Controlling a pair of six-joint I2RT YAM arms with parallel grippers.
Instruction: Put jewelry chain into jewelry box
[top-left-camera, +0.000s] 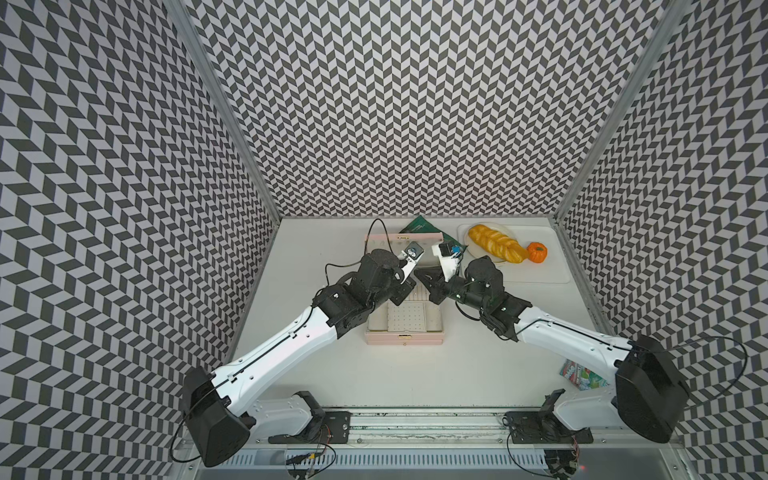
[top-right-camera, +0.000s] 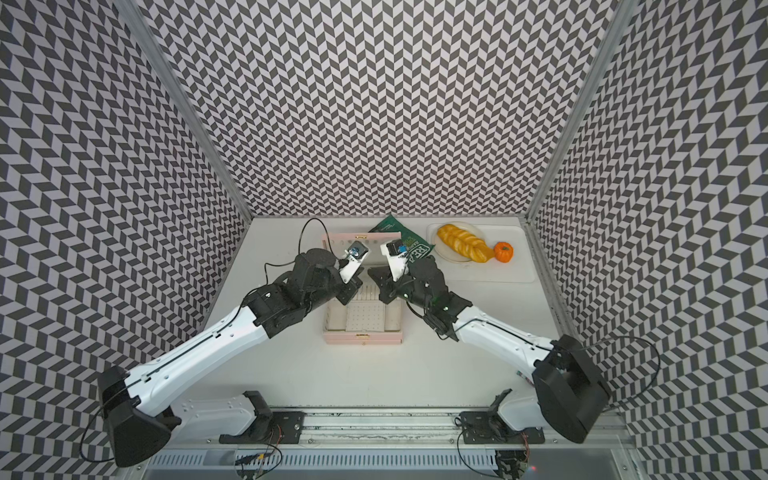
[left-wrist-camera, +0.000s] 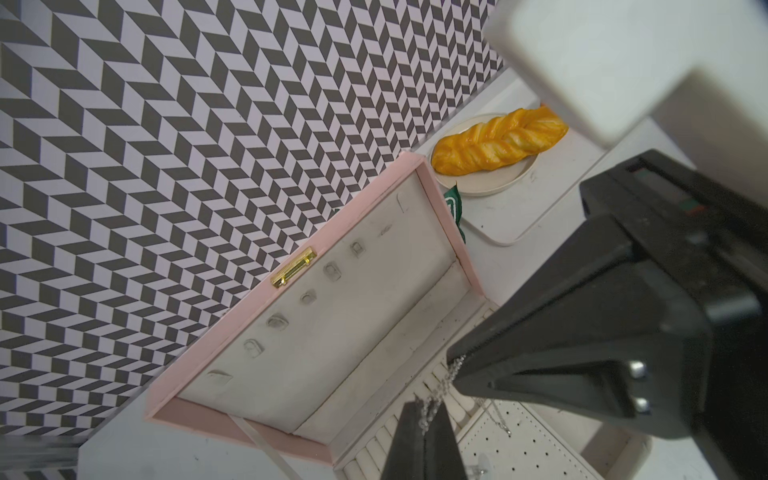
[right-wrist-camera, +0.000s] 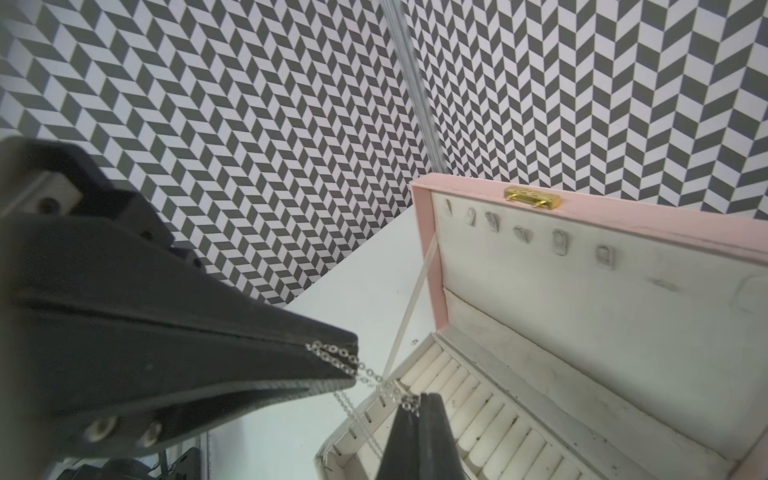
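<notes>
The thin silver jewelry chain (right-wrist-camera: 368, 373) stretches between my two gripper tips above the pink jewelry box (top-left-camera: 405, 338). My right gripper is shut on it. Links also sit at the tip of my left gripper, whose fingers are shut on the chain. A loose strand of chain (left-wrist-camera: 500, 417) hangs down below the tips. The box stands open in the middle of the table, its lid (right-wrist-camera: 576, 304) raised at the back. Cream ring rolls (right-wrist-camera: 480, 416) and a dotted pad (left-wrist-camera: 520, 444) show inside it.
Behind the box lies a dark green packet (top-right-camera: 412, 240). At the back right, a bread loaf (top-left-camera: 496, 242) on a plate and an orange fruit (top-left-camera: 537, 253) rest on a white board. The front of the table is clear except for a colourful packet at the right.
</notes>
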